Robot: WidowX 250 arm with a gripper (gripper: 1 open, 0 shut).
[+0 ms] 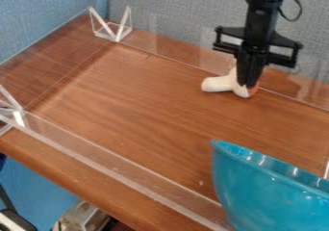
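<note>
A small white object with an orange-red end [224, 83] lies on the wooden table near the back right, beside the back edge. My black gripper [249, 77] hangs over it with its fingertips down at its right part, partly hiding it. The fingers look close together, and I cannot see anything held between them.
A large teal bowl [264, 187] fills the front right. Clear low walls edge the table, with white brackets [111, 25] at the back left. The middle and left of the wooden table [129, 100] are clear.
</note>
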